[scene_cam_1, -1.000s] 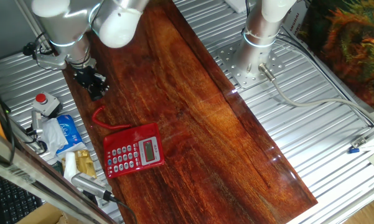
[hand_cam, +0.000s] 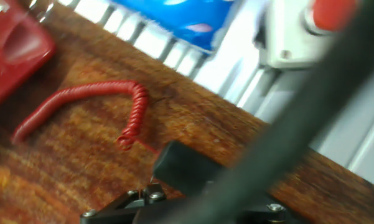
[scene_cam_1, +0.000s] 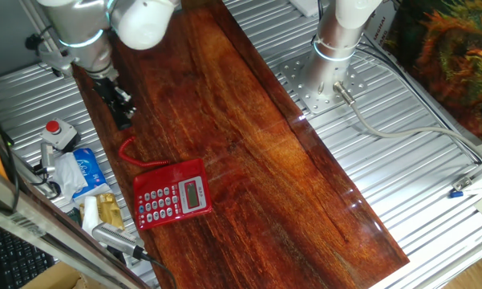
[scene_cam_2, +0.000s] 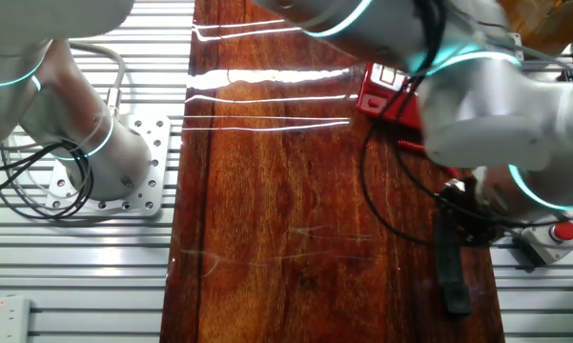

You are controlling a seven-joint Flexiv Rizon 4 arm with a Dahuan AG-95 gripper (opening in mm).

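Note:
A red desk phone (scene_cam_1: 172,193) lies on the wooden table, with no handset on its cradle. Its coiled red cord (hand_cam: 81,93) runs toward a dark blocky end (hand_cam: 185,168), right at my gripper (scene_cam_1: 122,108). In exterior view 2 a long black bar (scene_cam_2: 451,267), looking like the handset, stretches out from beneath the gripper over the table's edge side. Black finger links with screws (hand_cam: 115,208) show at the bottom of the wrist view. The contact between fingers and bar is hidden, so I cannot tell how the fingers stand.
A blurred dark strip (hand_cam: 299,118), perhaps a cable, crosses the wrist view. Beyond the table's edge lie a blue tissue pack (scene_cam_1: 87,172) and a red-topped button box (scene_cam_1: 58,134). My own arm's base (scene_cam_1: 325,80) stands opposite. The table's middle is clear.
The wrist and forearm have swung and tilted, the wrist shifting slightly toward the table's far-left side. The dark tip below the gripper has barely moved. Phone and cord look unchanged.

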